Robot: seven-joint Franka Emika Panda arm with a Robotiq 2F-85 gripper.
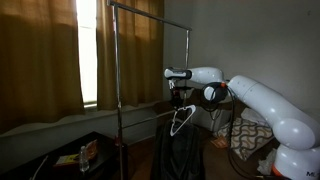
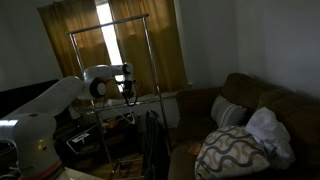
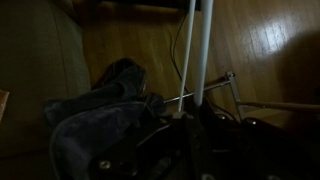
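Observation:
A white hanger (image 1: 183,120) is in front of a dark garment (image 1: 178,152) in exterior view 1. My gripper (image 1: 179,98) is shut on the hanger's upper part. In the wrist view, two pale bars of the hanger (image 3: 205,48) run up from between the fingers, while the dark garment (image 3: 105,115) bunches at left. The metal clothes rack (image 1: 118,75) stands to the left of the gripper, its top bar well above. Exterior view 2 shows the garment (image 2: 155,145) beside the rack's right post (image 2: 153,58). The hanger's hook is too dark to make out.
A brown sofa (image 2: 275,105) with a patterned pillow (image 2: 230,152) fills the right of exterior view 2. Brown curtains (image 1: 45,65) hang behind the rack. A dark table (image 1: 70,160) with small items stands at lower left. Wood floor lies below.

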